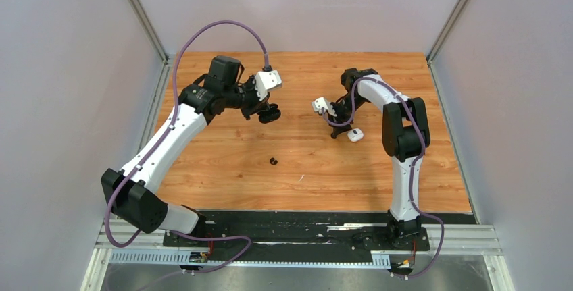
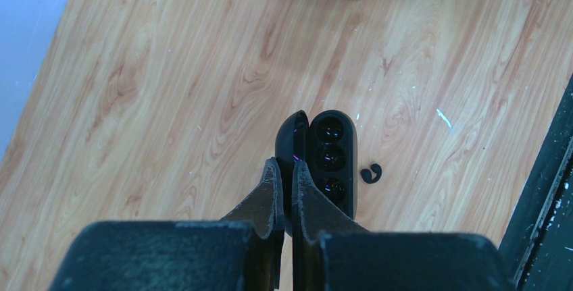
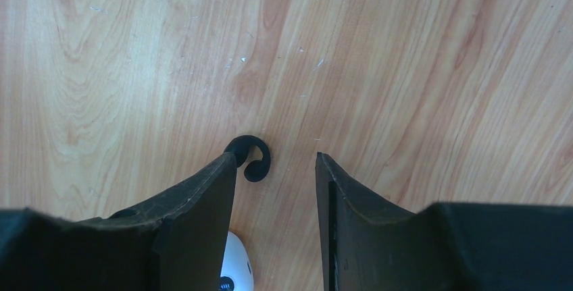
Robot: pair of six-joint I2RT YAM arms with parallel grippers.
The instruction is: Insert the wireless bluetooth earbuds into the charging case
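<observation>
My left gripper is shut at the lid side of the open black charging case (image 2: 331,159), which is held above the table with its round cavities visible; the lid is partly hidden by the fingers. In the right wrist view my right gripper stands open over the table, with a small curved black earbud piece (image 3: 260,169) lying just beyond and between its fingertips. Another small black piece (image 1: 273,161) lies on the table front-centre, also seen beside the case in the left wrist view (image 2: 371,173).
A white rounded object (image 1: 355,135) lies beside my right gripper. The wooden table (image 1: 223,176) is otherwise mostly clear, with a small pale sliver near its middle front. Walls border it at back and sides.
</observation>
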